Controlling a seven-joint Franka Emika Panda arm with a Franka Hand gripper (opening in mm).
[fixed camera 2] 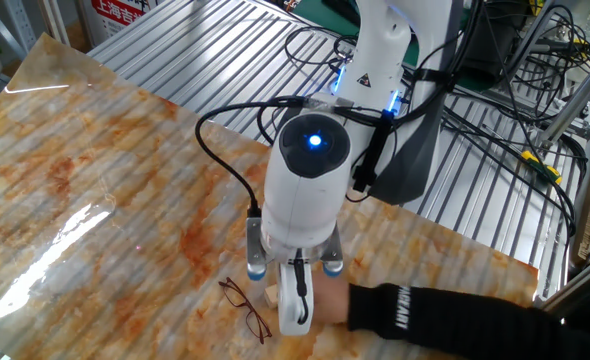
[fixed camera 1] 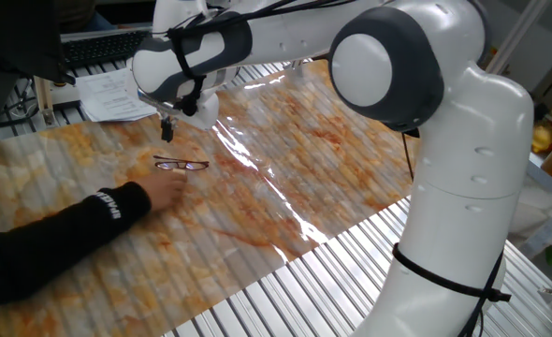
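Dark-framed glasses lie on the marbled sheet. Close beside them is a small wooden block, with a person's hand reaching in and at the block, partly covering it. My gripper is above the sheet in exterior view 1, short of the glasses and apart from them. In exterior view 2 the white wrist of my arm hangs over the area beside the glasses and hides part of the hand. How the fingers stand is too small and hidden to tell.
The person's black sleeve crosses the sheet right by my gripper's area. Papers and a keyboard are at the back left. The sheet is bare on its right side.
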